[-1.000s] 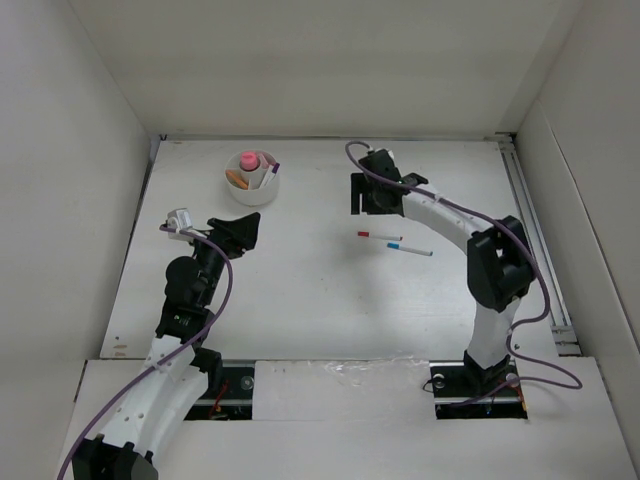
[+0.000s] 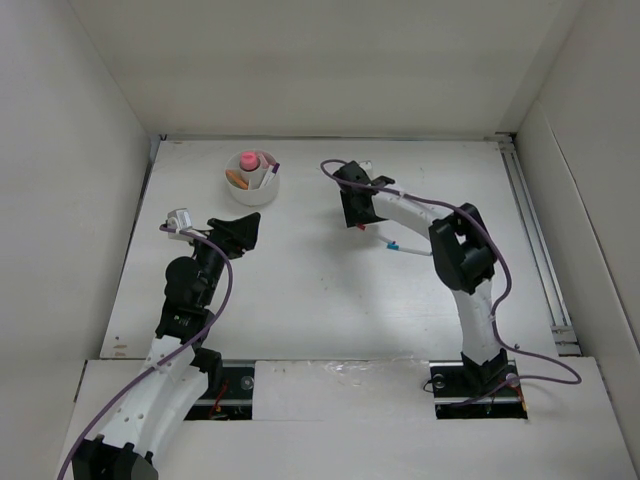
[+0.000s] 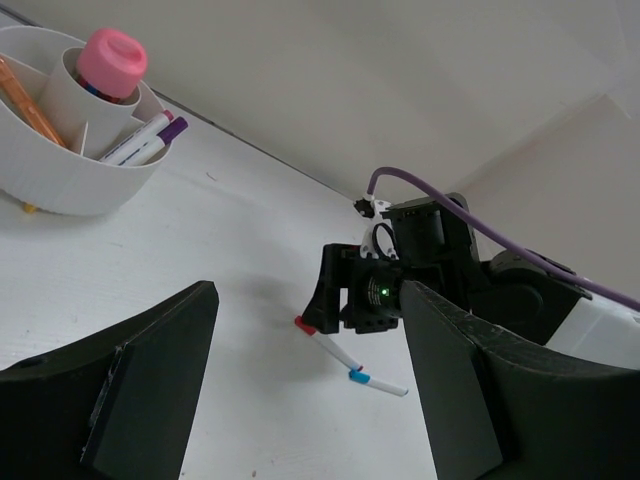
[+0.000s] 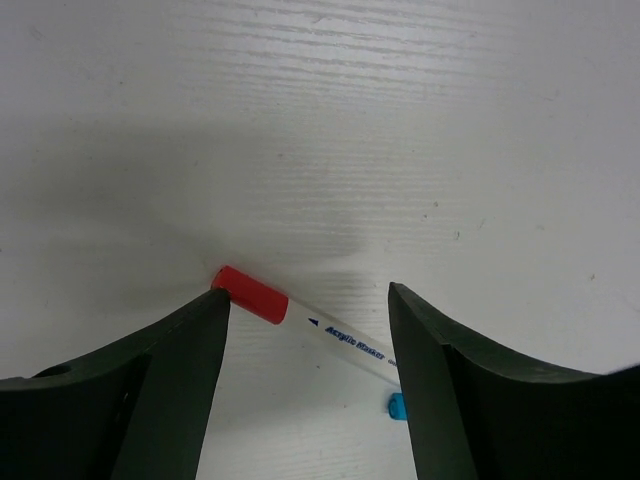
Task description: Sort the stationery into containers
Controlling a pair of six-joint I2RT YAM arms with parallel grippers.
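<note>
A red-capped white marker (image 4: 250,293) lies on the table, just beyond the open fingers of my right gripper; in the top view that gripper (image 2: 355,218) hovers over it. A blue-capped marker (image 2: 408,249) lies a little nearer the front right. The white divided container (image 2: 250,195) at the back left holds a pink-topped item (image 3: 113,60), orange items and several markers. My left gripper (image 2: 244,235) stands open below that container, nothing between its fingers, facing across the table in its wrist view.
The table (image 2: 310,300) is clear in the middle and front. Walls enclose it at the back and sides, with a metal rail (image 2: 530,230) along the right edge.
My right gripper has moved left and down toward the red-capped marker, now partly covering it in the top view. The left arm is still.
</note>
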